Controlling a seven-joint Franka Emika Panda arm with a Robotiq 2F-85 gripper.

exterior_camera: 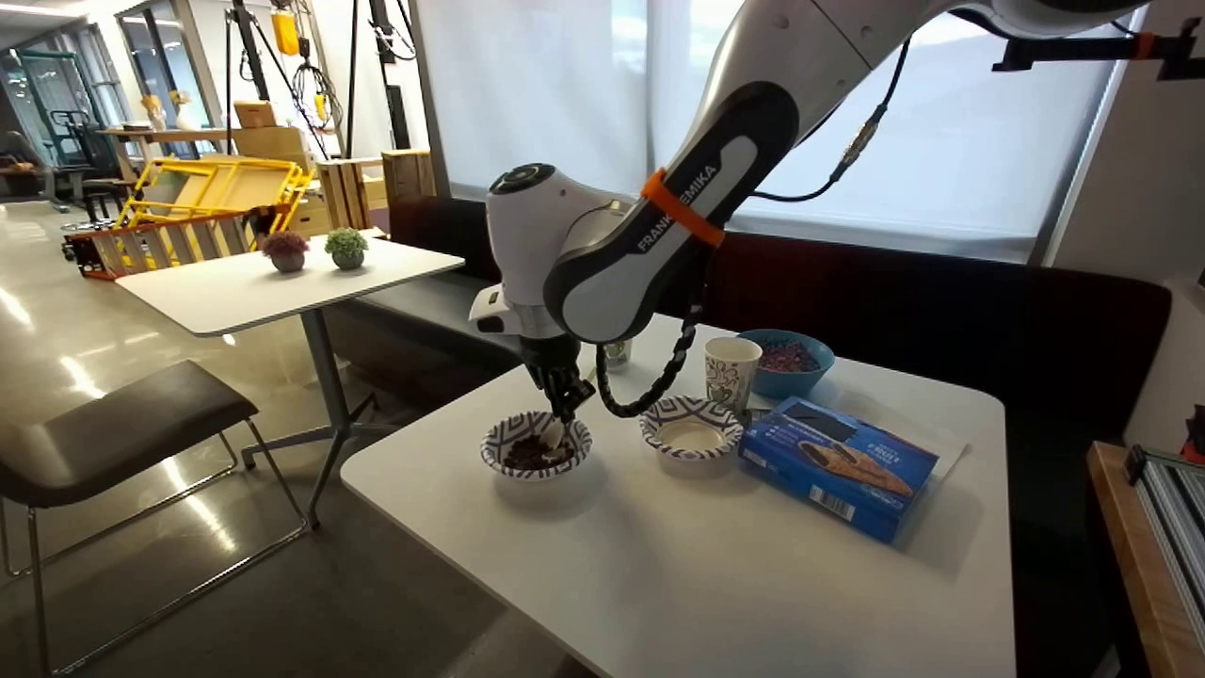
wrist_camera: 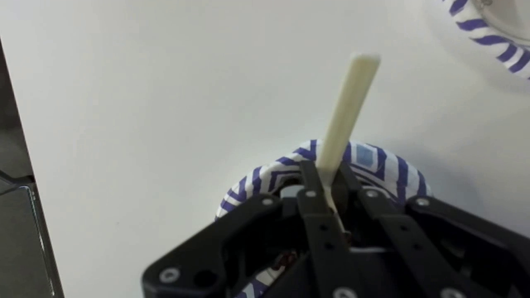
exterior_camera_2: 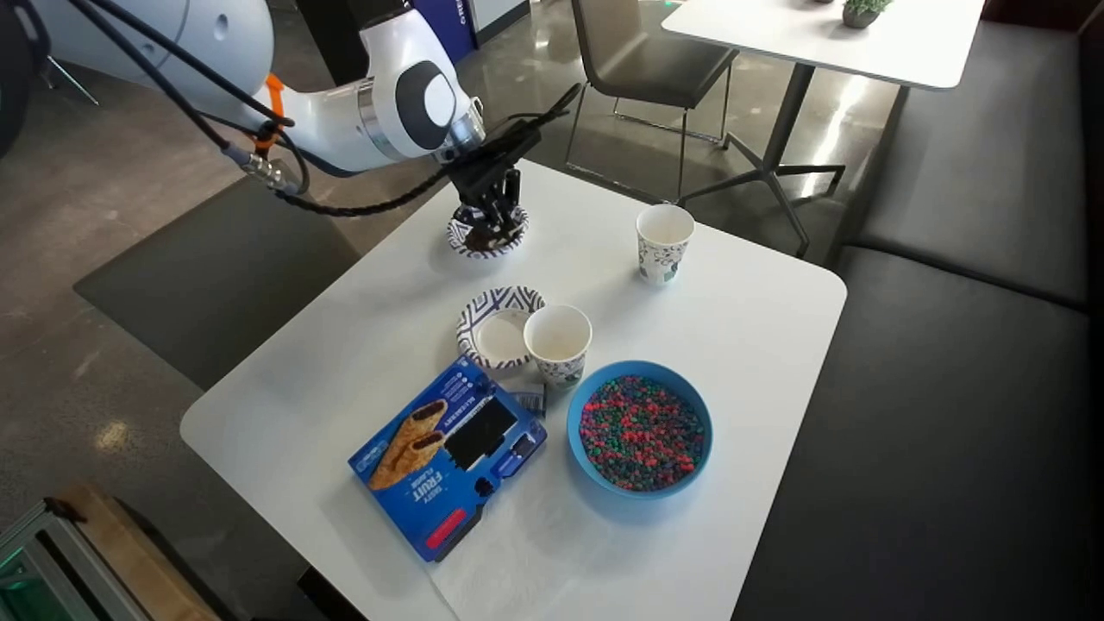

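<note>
My gripper is shut on a pale spoon (wrist_camera: 349, 106), whose handle rises out between the fingers in the wrist view. Below the gripper is a patterned paper bowl (exterior_camera: 536, 476) with dark bits (exterior_camera: 525, 453) inside. The spoon's white lower end (exterior_camera: 553, 434) reaches into that bowl in exterior view 1. How much it carries cannot be made out. A second patterned bowl (exterior_camera_2: 475, 319) stands apart from the first, with a light content or bare bottom.
A paper cup (exterior_camera_2: 559, 347) stands close by the second bowl, and another cup (exterior_camera_2: 662, 244) stands alone. There is also a blue bowl (exterior_camera_2: 708, 435) of coloured beads and a blue food box (exterior_camera: 836, 463). Clear table (exterior_camera: 678, 565) lies at the front.
</note>
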